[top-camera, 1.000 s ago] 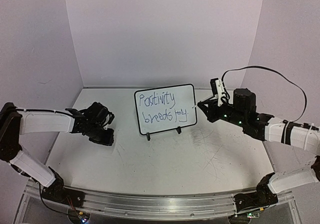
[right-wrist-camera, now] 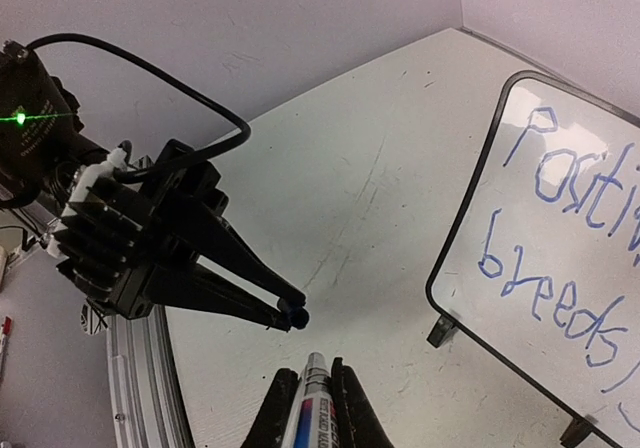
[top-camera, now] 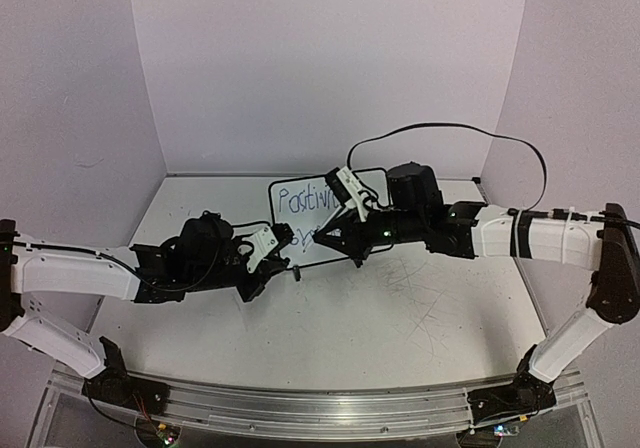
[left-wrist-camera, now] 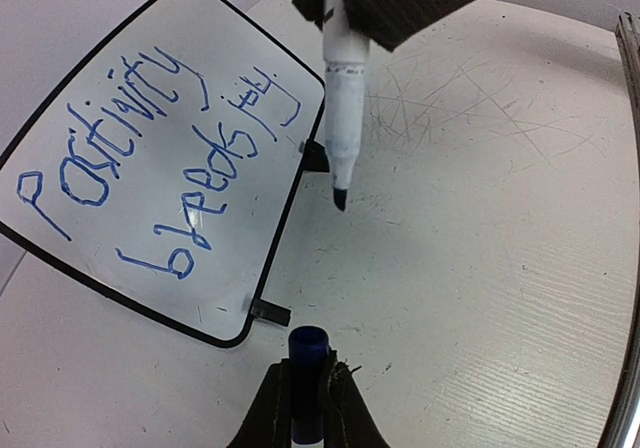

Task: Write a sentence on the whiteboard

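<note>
A whiteboard (left-wrist-camera: 215, 303) with a black frame stands on the table, bearing "Positivity breeds joy." in blue handwriting. In the top view, my right arm covers part of it. My right gripper is shut on a white marker (left-wrist-camera: 345, 103), whose dark tip is uncapped and points downward in the left wrist view. Between the fingers of my left gripper is a dark blue cap (left-wrist-camera: 308, 398); the fingers are shut on it. Cap and marker tip face each other in front of the board, with a gap between them.
Small black feet (right-wrist-camera: 442, 330) hold up the board's lower edge. Pale walls (top-camera: 330, 68) enclose the table on the back and sides. The front of the table (top-camera: 320, 338) is clear down to the metal rail (top-camera: 320, 408).
My left gripper has moved right from the table's left side to the board's lower left corner. My right gripper has come left across the front of the board, bringing the marker.
</note>
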